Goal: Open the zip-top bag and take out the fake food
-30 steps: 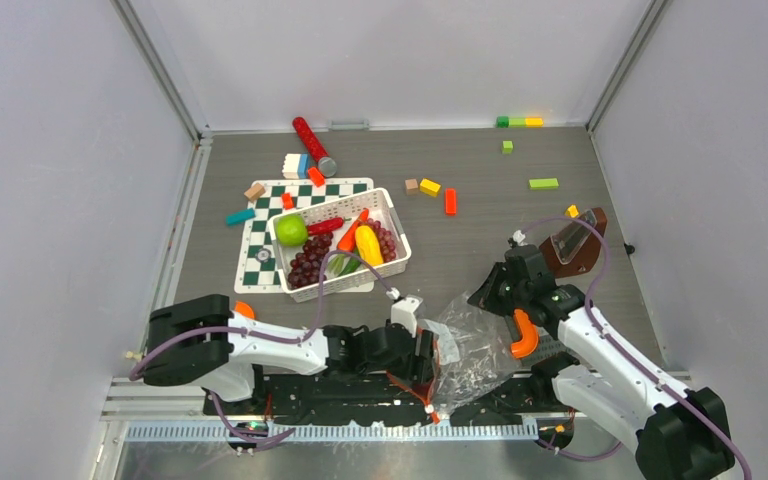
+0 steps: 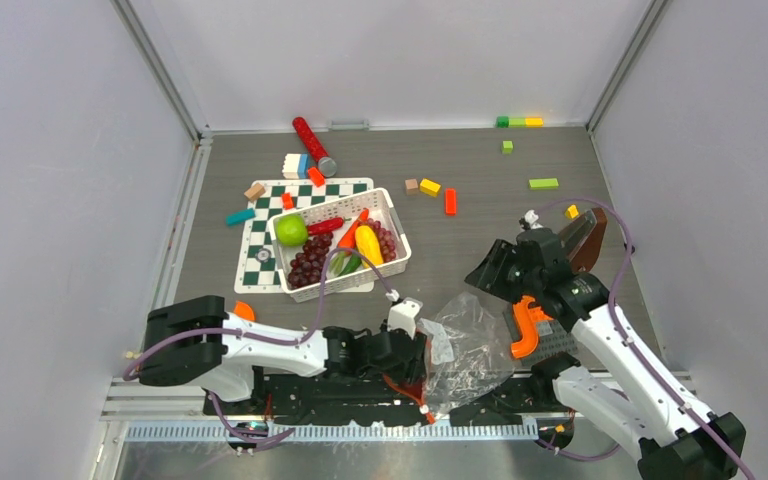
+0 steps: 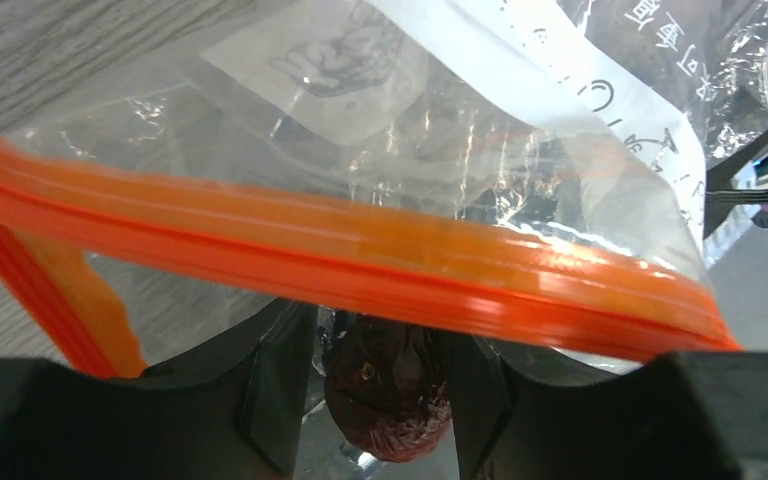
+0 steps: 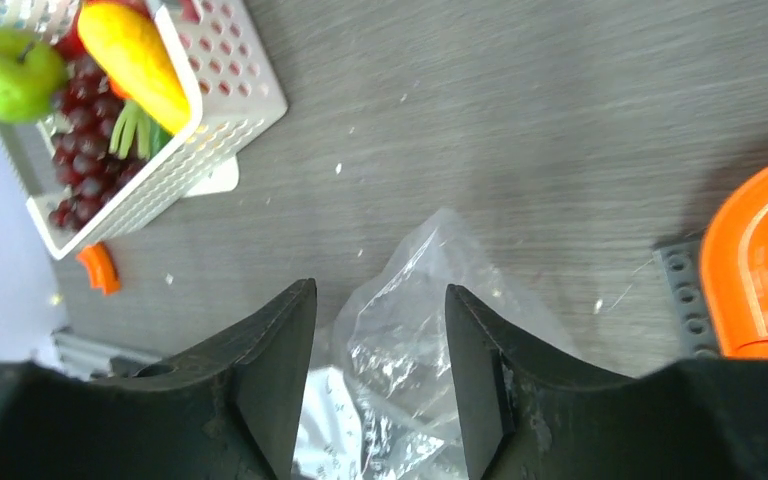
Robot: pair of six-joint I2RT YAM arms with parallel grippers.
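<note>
The clear zip top bag (image 2: 475, 355) lies at the table's front edge, its orange zip strip (image 3: 360, 250) arching across the left wrist view with the mouth parted. A dark red wrinkled fake food piece (image 3: 385, 390) sits between the fingers of my left gripper, just below the strip. Whether the fingers press on it, I cannot tell. Over the bag's far end stands my right gripper, open and empty; clear plastic (image 4: 430, 340) shows beneath and beyond its fingers.
A white basket (image 2: 400, 240) of fake fruit and vegetables stands left of centre on a checkered board (image 2: 255, 245). An orange curved part (image 2: 526, 335) is close to the bag's right side. Table behind the bag has small toy blocks scattered on it.
My right gripper has opened, let the bag's far end go and lifted slightly. The left gripper has shifted only a little, with the zip strip still around it.
</note>
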